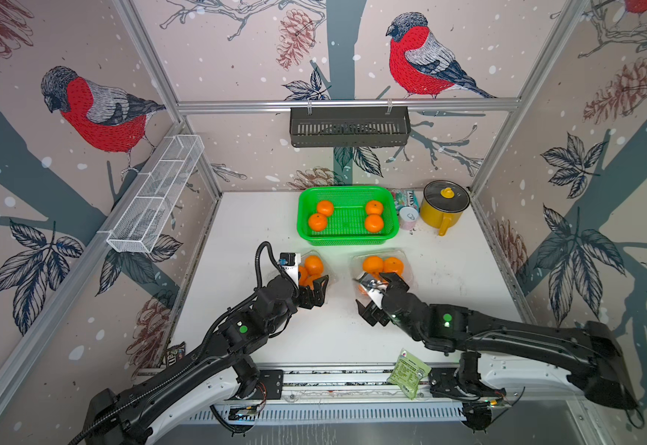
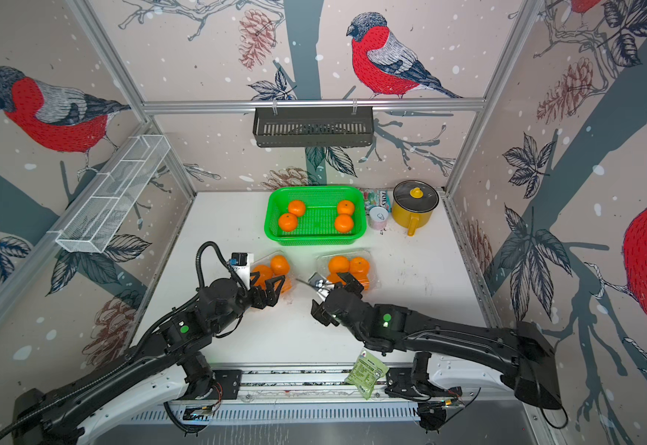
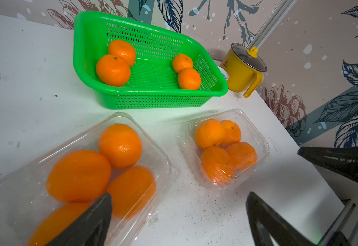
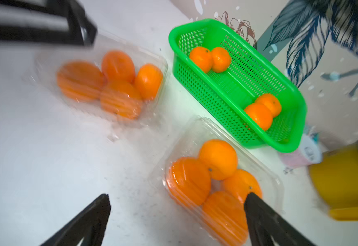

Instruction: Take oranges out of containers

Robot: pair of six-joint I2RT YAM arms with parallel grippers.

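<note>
Two clear plastic containers of oranges sit on the table: a left one (image 3: 34,186) and a right one (image 4: 269,192), each holding several oranges. My left gripper (image 1: 310,290) is open over the left container, empty between its fingers. My right gripper (image 1: 374,296) hangs open over the front of the right container, nothing held, partly hiding it in the top views. Behind them stands a green basket (image 3: 154,99) with several oranges inside.
A yellow pot (image 1: 440,215), a pink cup (image 1: 408,222) and a packet stand at the back right. A green sachet (image 1: 409,371) lies at the front edge. Table space at both sides is clear.
</note>
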